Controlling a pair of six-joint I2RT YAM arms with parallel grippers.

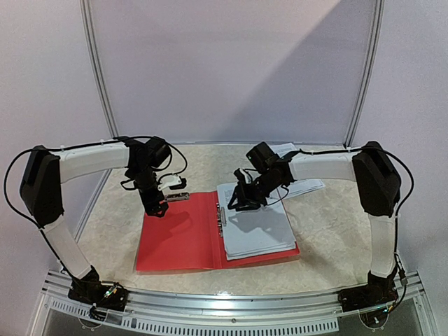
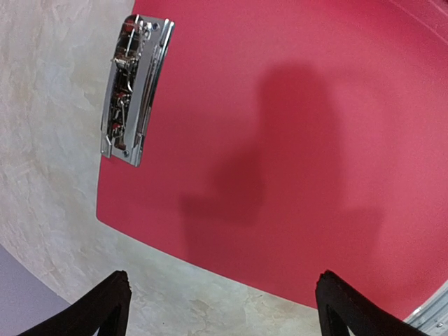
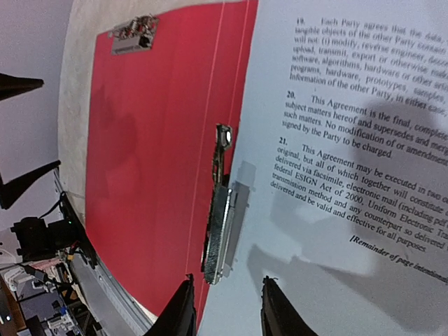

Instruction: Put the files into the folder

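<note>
The red folder lies spread open on the table, a stack of white printed papers covering its right half. At the spine is a metal clasp, its lever raised beside the papers' left edge. Over the upper part of that stack hovers my right gripper, its fingers a moderate gap apart with nothing between them. Wide open and empty, my left gripper is above the folder's left cover. A metal clip sits on that cover's back edge.
Behind the folder's right side lie more printed sheets, partly hidden by the right arm. The table is clear at the right and front right. In the right wrist view, the left gripper's fingers show at the left.
</note>
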